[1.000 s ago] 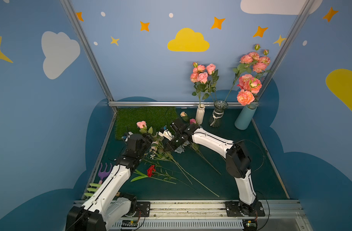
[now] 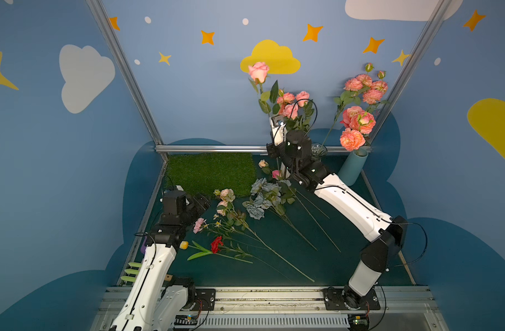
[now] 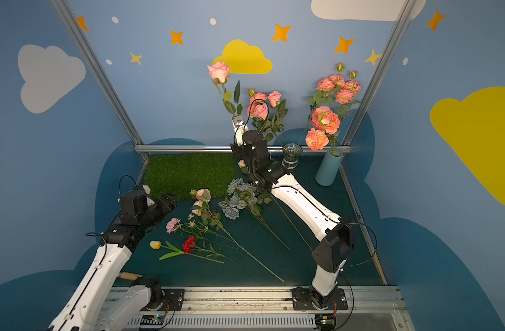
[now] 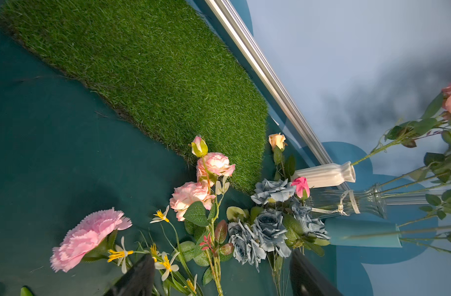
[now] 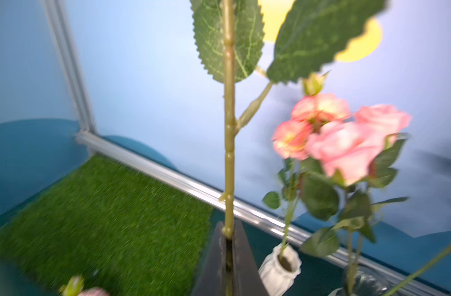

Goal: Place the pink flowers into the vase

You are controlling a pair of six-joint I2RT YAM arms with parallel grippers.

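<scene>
A single pink rose (image 2: 258, 72) stands upright at the back, its stem (image 5: 229, 148) pinched in my right gripper. In the right wrist view its bloom is above the frame. To the right of the held stem are a white vase (image 5: 279, 270) with flowers in it and a glass vase (image 3: 290, 156) with stems inside. A blue vase (image 2: 352, 167) farther right carries large pink blooms (image 2: 358, 119). My left gripper is open above the lying flowers, with nothing held. Pale pink roses (image 4: 191, 197) and a pink carnation (image 4: 87, 239) lie below it.
Blue roses (image 2: 258, 201) and a red flower (image 2: 216, 243) lie on the green table among loose stems. A grass mat (image 2: 208, 172) covers the back left. Clear table lies at the front right.
My right gripper has lifted the pink rose from low over the mat, raising it upright and carrying it right towards the vases. The left arm has drawn back a little to the left.
</scene>
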